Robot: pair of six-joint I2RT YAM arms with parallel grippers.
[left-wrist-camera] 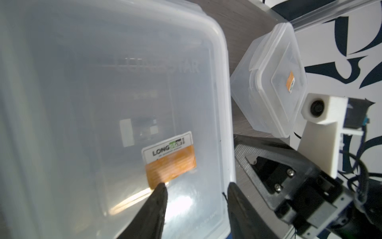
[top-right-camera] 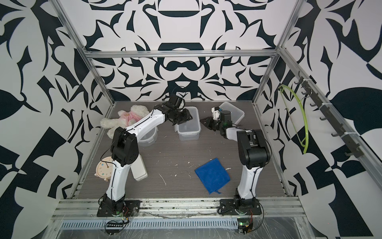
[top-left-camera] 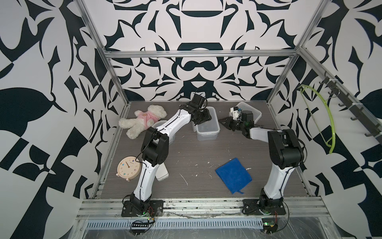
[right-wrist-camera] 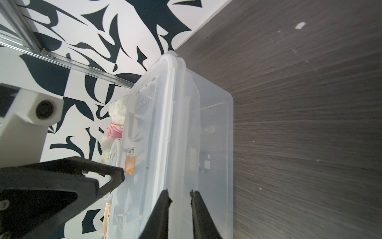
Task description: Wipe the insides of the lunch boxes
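Note:
In the middle of the table stands a clear rectangular lunch box (top-left-camera: 207, 126) with its lid on, an orange and white label (left-wrist-camera: 171, 157) showing on the lid. My left gripper (top-left-camera: 207, 116) hovers over this box, its fingers part open; in the left wrist view nothing shows between them. My right gripper (top-left-camera: 222, 121) stands just right of the same box, fingers slightly apart and empty. A second clear lunch box (top-left-camera: 251, 108) sits behind the right gripper. Left of the middle is a third, rounded clear box (top-right-camera: 148, 138), partly hidden by the left arm. A blue cloth (top-left-camera: 234, 175) lies flat at the front right.
A plush toy (top-left-camera: 139, 123) in pink lies at the back left. Near the left arm are a round clock (top-left-camera: 129, 167) and a white box (top-right-camera: 138, 168). The table's front middle is clear except for small scraps.

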